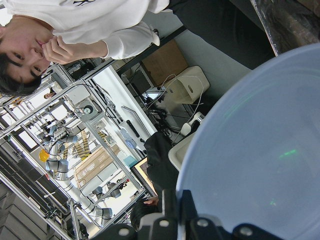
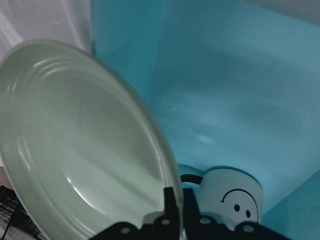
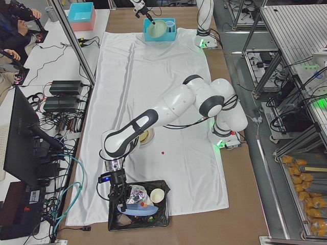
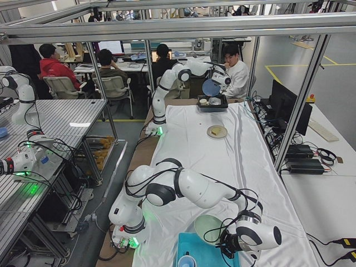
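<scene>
My left gripper [image 3: 122,201] is shut on the rim of a blue plate [image 1: 260,140], held over a black lined bin [image 3: 163,219] with a white cup and other items inside. My right gripper is shut on the rim of a pale green plate [image 2: 80,135], tilted over a light blue tub [image 2: 230,85]. A white mug [image 2: 227,195] with a smiley face is in the tub.
A beige plate [image 4: 217,131] with food sits on the white cloth [image 4: 189,144], which is otherwise mostly clear. Metal frame posts, monitors and cables line the side. A seated person [image 1: 60,35] is close beyond the left gripper.
</scene>
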